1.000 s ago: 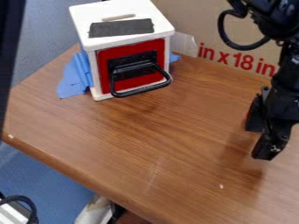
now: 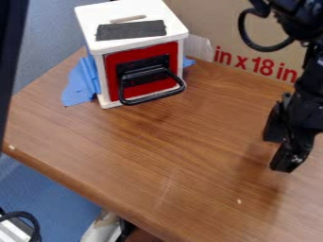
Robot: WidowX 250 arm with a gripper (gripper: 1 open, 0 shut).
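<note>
My black gripper (image 2: 280, 149) hangs low over the right side of the wooden table, its fingertips pointing down. Whether it is open or shut is hard to tell from this side-on angle. At the back left stands a white toy oven (image 2: 105, 25) with a red front panel and a black bar handle (image 2: 151, 97); a dark grey pad (image 2: 131, 29) and a small light stick lie on its top.
Blue tape (image 2: 78, 85) lies under and beside the oven. A cardboard sheet (image 2: 233, 47) with red lettering stands behind. The table's middle and front (image 2: 139, 170) are clear; its left edge drops to a blue floor.
My gripper has shifted very slightly; a reddish patch seen behind it earlier is now mostly hidden. The oven has not moved.
</note>
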